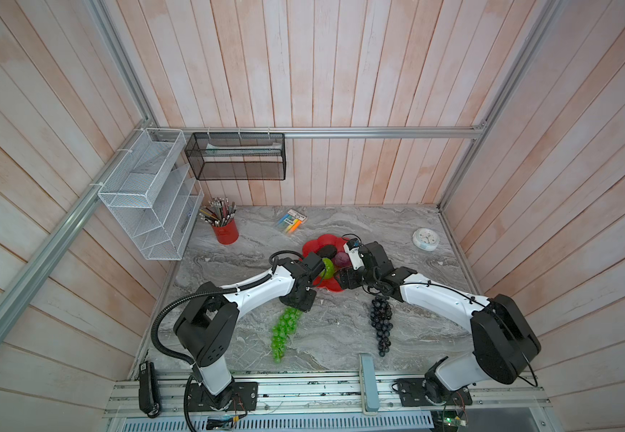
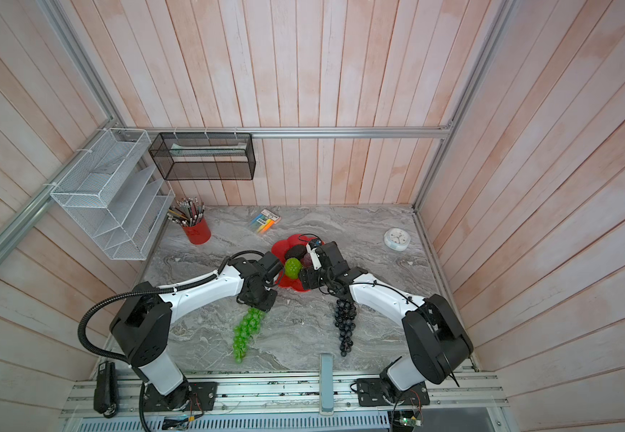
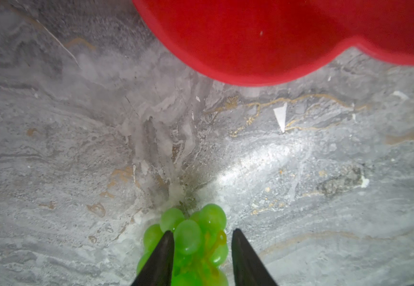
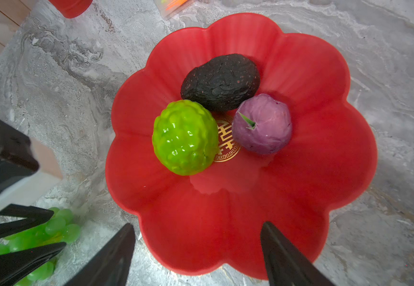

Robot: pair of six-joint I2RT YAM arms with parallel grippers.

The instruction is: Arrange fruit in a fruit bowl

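Note:
In the left wrist view, a bunch of green grapes lies on the table, its stem end between the fingers of my left gripper. Those fingers stand part open, with a gap on the right side. The red scalloped bowl holds a bumpy green fruit, a dark avocado-like fruit and a purple round fruit. Over the bowl's near side, my right gripper is open, nothing between its fingers. A bunch of black grapes lies on the table below the right arm.
Toward the back stand a red pen cup and a pack of coloured pens. A white round dish sits at the right rear. The two arms are close together at the bowl; the table between the grape bunches is clear.

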